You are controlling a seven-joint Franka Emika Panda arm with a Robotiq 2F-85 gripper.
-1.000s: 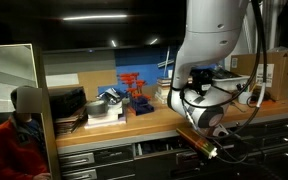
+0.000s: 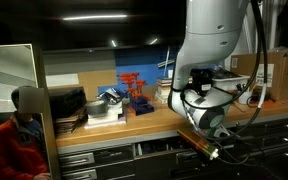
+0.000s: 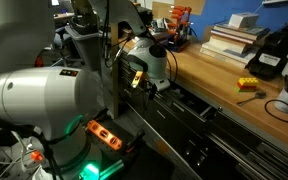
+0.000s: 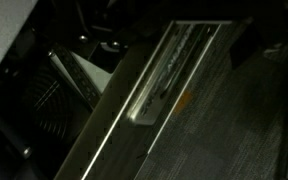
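My gripper [image 3: 142,84] hangs low in front of the bank of dark drawers [image 3: 234,145], below the level of the wooden counter. In the wrist view, its dark fingers show near the top edge, spread apart, with nothing visible between them. A partly open drawer [image 4: 166,80] with a metal rim lies beneath the gripper in that view; something pale with dark markings is inside, too dim to name. The second exterior view also shows a drawer [image 3: 192,103] standing slightly out beside the gripper. Whether the fingers touch any drawer cannot be told.
The wooden counter [image 2: 136,128] above holds stacked books [image 3: 232,38], a block of coloured bricks [image 3: 248,84] and cardboard boxes [image 2: 284,72]. A person in red [image 2: 14,150] is at the far left. Grey carpet [image 4: 229,120] lies open below the drawers.
The arm's upper part has not visibly shifted. The gripper stays low by the drawers, and nothing on the counter has visibly moved.
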